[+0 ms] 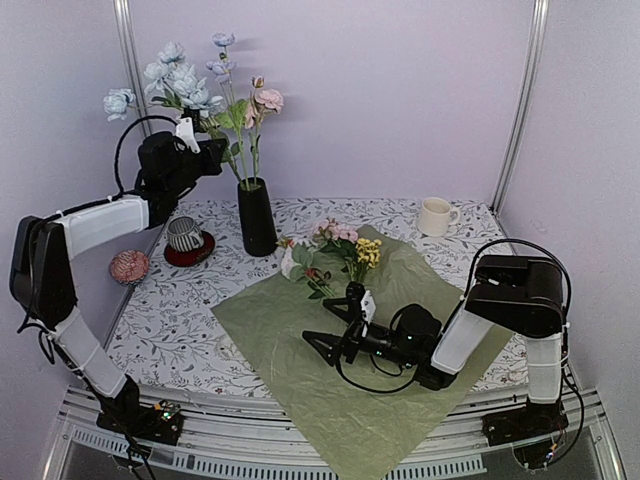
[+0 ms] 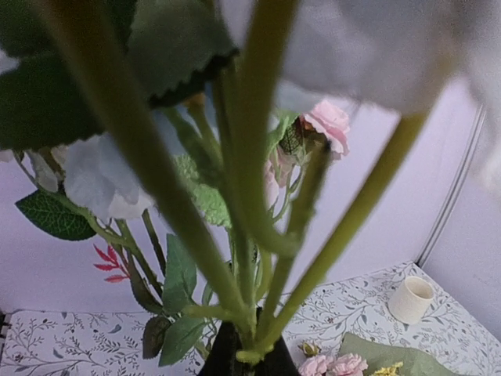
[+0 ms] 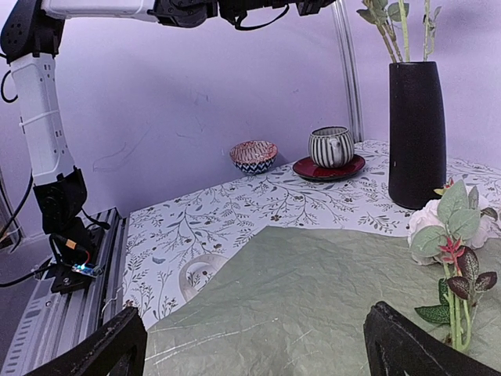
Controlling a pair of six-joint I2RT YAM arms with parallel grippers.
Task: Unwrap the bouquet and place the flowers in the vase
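The left gripper [image 1: 212, 152] is high at the back left, just left of the stems that rise from the tall black vase [image 1: 257, 220]. It is shut on the light blue flower stem [image 2: 249, 313], whose pale blue blooms [image 1: 178, 78] spread above it. I cannot make out where this stem's lower end is. Pink and lilac flowers [image 1: 268, 99] stand in the vase. On the green paper lie a white flower [image 3: 462, 223] and pink and yellow flowers [image 1: 367, 252]. My right gripper [image 1: 331, 322] hovers low over the paper, open and empty, in front of these flowers.
A striped cup [image 1: 185, 233] on a red saucer [image 1: 206, 251] sits left of the vase, with a patterned bowl [image 1: 129, 266] nearby. At the back right stands a cream mug [image 1: 434, 216]. The green paper [image 1: 270, 330] has bare room on its left.
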